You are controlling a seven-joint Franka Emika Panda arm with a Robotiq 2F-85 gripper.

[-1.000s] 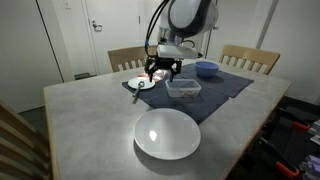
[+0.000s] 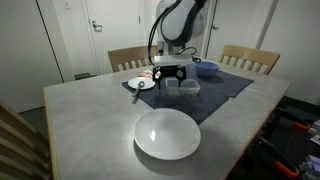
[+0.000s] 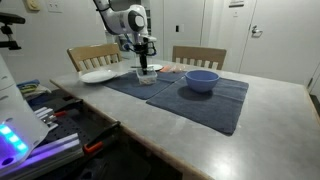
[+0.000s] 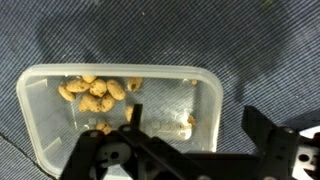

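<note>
A clear plastic container (image 4: 70, 130) with several peanuts or similar tan pieces (image 4: 97, 92) lies on the dark cloth mat (image 4: 150, 30). Its rim fills the lower left of the wrist view. My gripper is open above the container's right side: one finger (image 4: 136, 116) reaches over the inside, the other (image 4: 257, 125) is beyond the right rim. The container's right rim shows between them. In the first exterior view, the gripper (image 2: 169, 73) hangs at the far left end of the container (image 2: 187, 89). The second exterior view shows the same container (image 3: 148, 77) below the arm.
A large white plate (image 2: 167, 134) occupies the near table, and a small white plate (image 2: 141, 83) lies left of the container. Behind it stands a blue bowl (image 2: 206, 69). Bare tabletop (image 2: 85, 125) stretches to the left; chairs line the far edge.
The arm has shifted back and a little to the left in the first exterior view, with its gripper slightly lower. Container and plates have stayed in place.
</note>
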